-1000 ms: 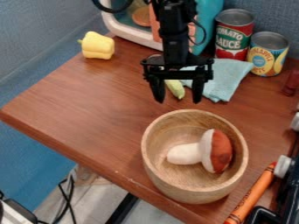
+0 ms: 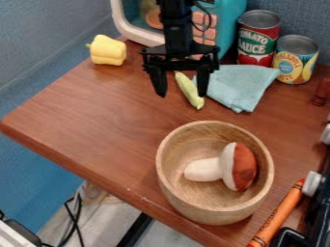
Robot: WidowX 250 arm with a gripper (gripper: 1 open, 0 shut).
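Observation:
The black gripper (image 2: pixel 182 89) hangs open above the table at the back middle, near a yellow banana-like object (image 2: pixel 191 93) that lies beside a light blue cloth (image 2: pixel 241 87). Nothing shows between its fingers. A wooden bowl (image 2: pixel 178 194) at the front right holds a toy mushroom (image 2: pixel 237 166) with a red cap and white stem. A yellow pepper (image 2: pixel 107 50) lies at the back left of the table.
A tomato can (image 2: pixel 258 41) and a second can (image 2: pixel 295 63) stand at the back right, before a white and teal box. An orange crayon (image 2: pixel 277 217) and black items line the right edge. The table's left half (image 2: pixel 84 130) is otherwise clear.
The gripper has moved up and back, away from the camera, uncovering more of the yellow banana-like object. The objects on the table have not visibly moved.

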